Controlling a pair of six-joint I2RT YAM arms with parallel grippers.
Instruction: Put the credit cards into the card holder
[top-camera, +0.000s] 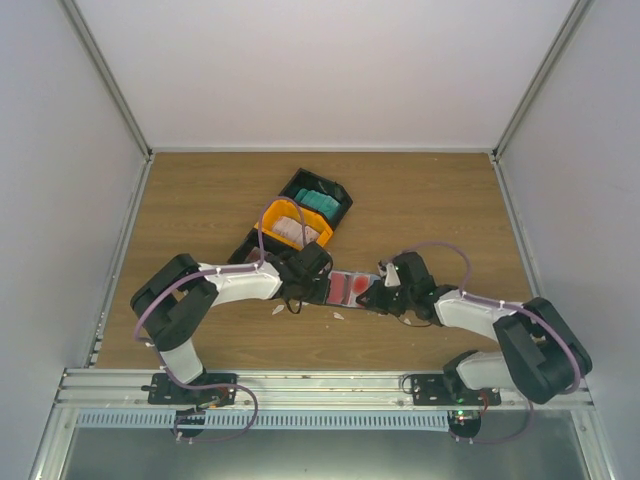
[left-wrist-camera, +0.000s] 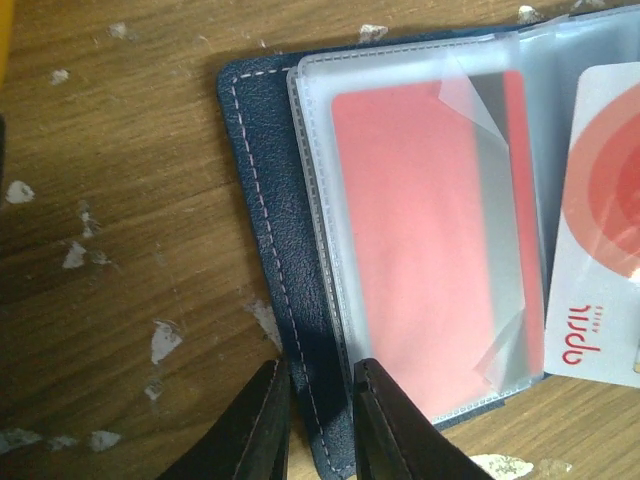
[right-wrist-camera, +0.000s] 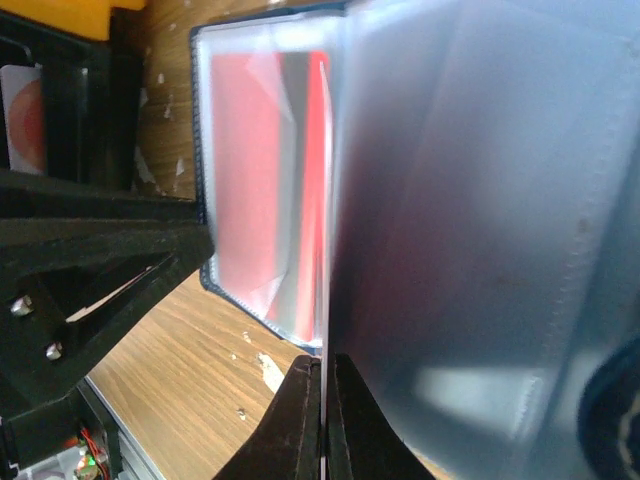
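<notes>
The dark blue card holder (left-wrist-camera: 265, 210) lies open on the table, a pink card (left-wrist-camera: 415, 230) inside its left clear sleeve. My left gripper is open at the holder's lower left, its fingers apart with the cover's stitched edge between them; whether they touch it I cannot tell. A white card with pink-red circles (left-wrist-camera: 600, 220) is over the holder's right part in the left wrist view. In the right wrist view this card (right-wrist-camera: 325, 220) appears edge-on as a thin line, and my right gripper is shut on it, above the clear sleeve (right-wrist-camera: 450, 200).
Up and left of the holder stand an orange bin (top-camera: 268, 218) with pinkish cards, a black bin (top-camera: 342, 211) with teal cards, and another black bin (top-camera: 240, 254) partly behind the left arm. The table's right side (top-camera: 440, 200) is bare.
</notes>
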